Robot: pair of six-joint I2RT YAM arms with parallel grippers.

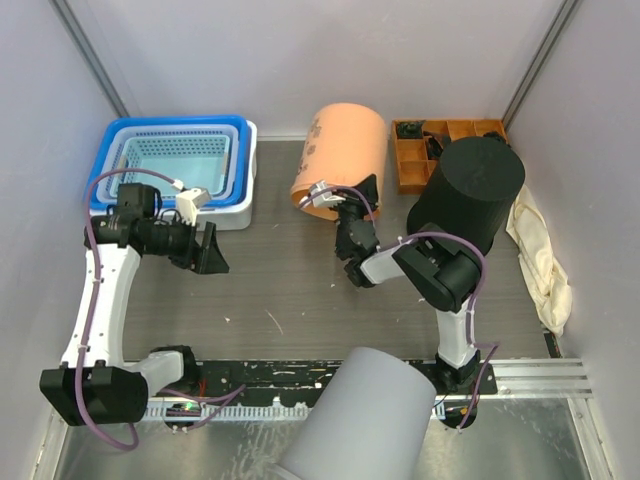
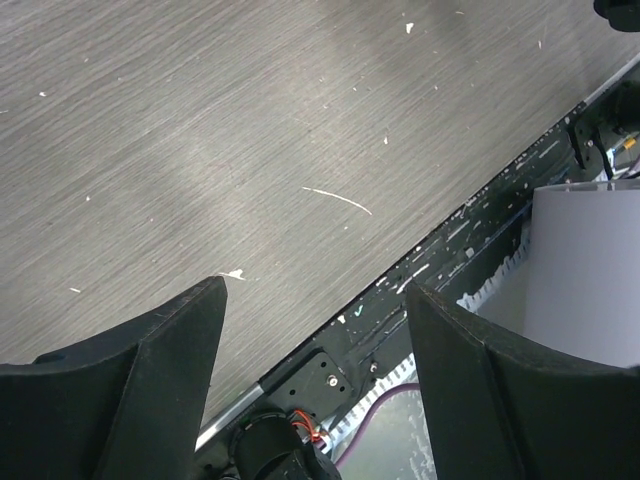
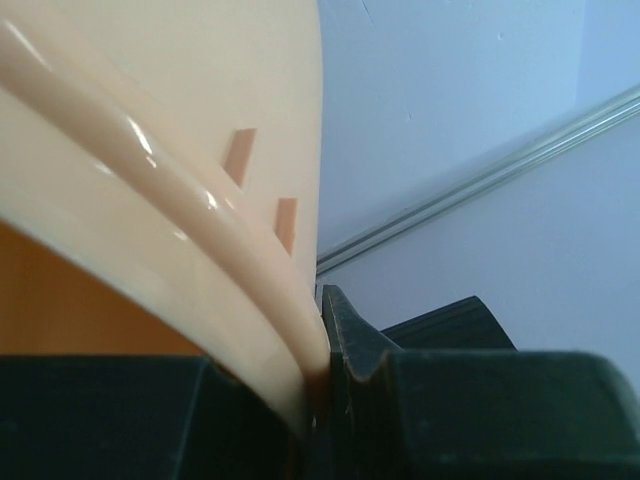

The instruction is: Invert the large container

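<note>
A large orange container (image 1: 340, 150) is at the back middle in the top view. It is tilted, with its mouth turned downward and toward the front and its inside largely hidden. My right gripper (image 1: 340, 200) is shut on its rim at the front right. Up close in the right wrist view, the thick rim (image 3: 190, 190) runs in between the dark fingers. On the left, my left gripper (image 1: 210, 252) hangs over bare table, well apart from the container. Its two fingers (image 2: 165, 370) are spread with nothing between them.
A blue and white basket stack (image 1: 240, 170) stands at the back left. Behind the right arm are a black bin (image 1: 470, 190), an orange divided tray (image 1: 410, 170) and a cream cloth (image 1: 538, 260). A grey bin (image 1: 355, 420) lies at the front edge. Centre-left table is clear.
</note>
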